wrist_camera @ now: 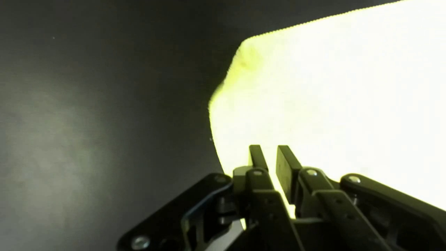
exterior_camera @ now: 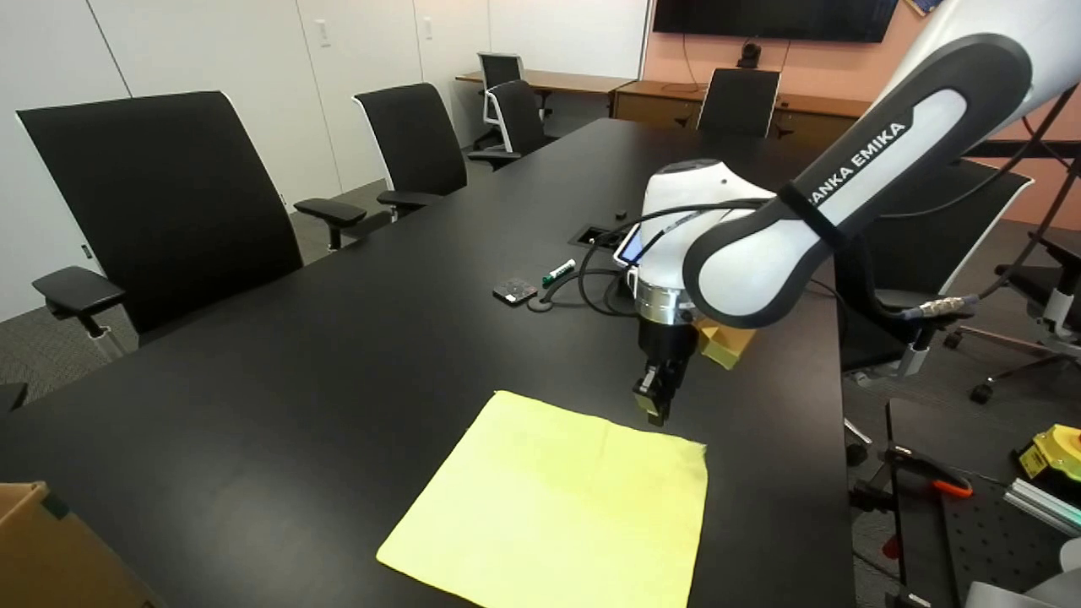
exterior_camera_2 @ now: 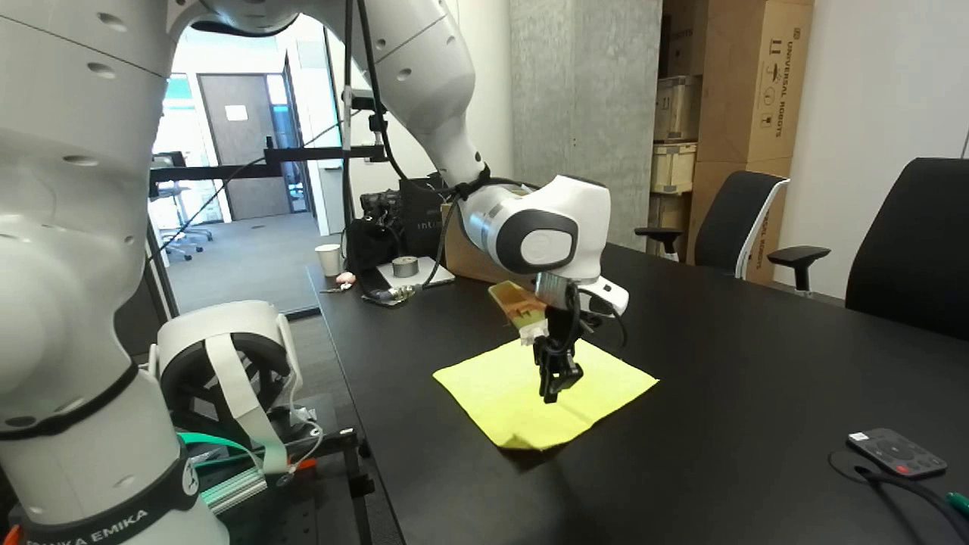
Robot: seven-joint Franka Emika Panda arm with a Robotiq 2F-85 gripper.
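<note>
A yellow square cloth (exterior_camera: 567, 507) lies mostly flat on the dark table, one edge slightly raised in exterior view 2. My gripper (exterior_camera: 654, 414) hangs just beyond the cloth's far edge in exterior view 1, pointing down. From the other side, the cloth (exterior_camera_2: 509, 400) appears behind and below the gripper (exterior_camera_2: 550, 398). In the wrist view, the fingertips of the gripper stand a narrow gap apart, with only bright cloth (wrist_camera: 334, 92) showing behind them. No fold of it visibly rises into the fingers; whether they grip anything is unclear.
A cardboard box (exterior_camera: 61, 552) is at the near left. Farther along the table (exterior_camera: 304, 426) are a green marker (exterior_camera: 558, 272), a dark remote (exterior_camera: 514, 292) and a cable. Left of the cloth, the table is bare.
</note>
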